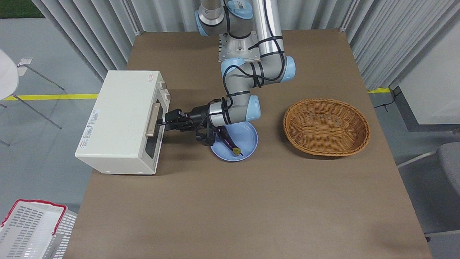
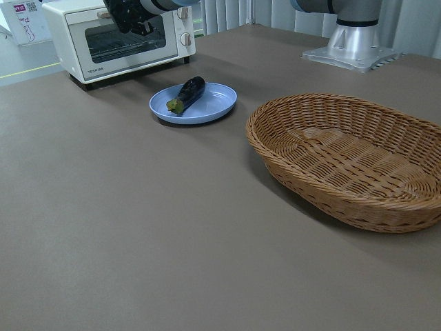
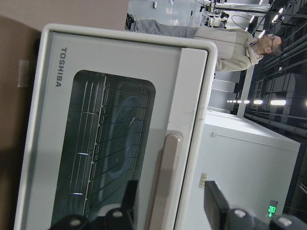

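My gripper faces the white toaster oven (image 1: pixel 114 116), its two fingers apart on either side of the door handle (image 3: pixel 163 182) in the wrist view; whether they touch it is unclear. The oven door is closed, with wire racks and a faint bluish round shape behind its glass. A dark eggplant (image 2: pixel 191 93) lies on a blue plate (image 2: pixel 207 110) beside the oven; in the front view the arm partly hides the plate.
A wicker basket (image 1: pixel 325 127) stands empty on the right. The front of the brown table (image 1: pixel 254 207) is clear. A white-and-red crate (image 1: pixel 34 226) is off the table at lower left. A person stands beyond the oven.
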